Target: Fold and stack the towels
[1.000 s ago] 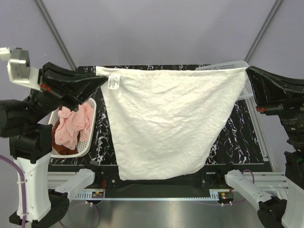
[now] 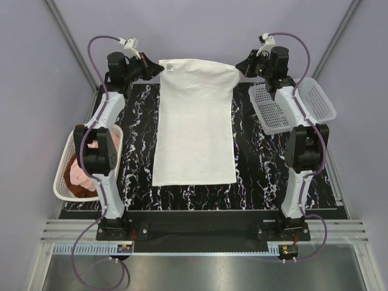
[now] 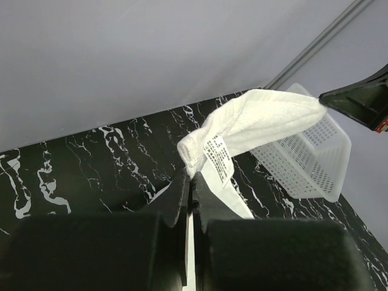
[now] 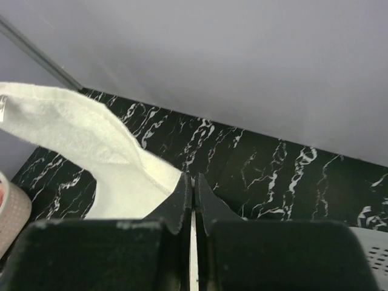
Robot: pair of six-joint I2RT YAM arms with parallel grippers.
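A white towel (image 2: 195,133) lies spread over the dark marbled table, its far edge raised between the two arms. My left gripper (image 2: 161,68) is shut on the far left corner, close by a printed label (image 3: 218,157). At the far right corner, my right gripper (image 2: 240,70) is shut on the towel's edge. In the right wrist view the towel (image 4: 115,176) runs leftward from the closed fingertips. The near edge lies flat toward the table's front.
At the left, a white basket (image 2: 59,176) holds pink cloth (image 2: 85,178) and a brown one. A white basket (image 2: 271,119) at the back right looks empty. Bare marbled table (image 2: 139,130) flanks the towel.
Both arms have gone down and away toward the back of the table, carrying the towel's upper edge. The towel, hanging high before, now lies mostly flat on the table.
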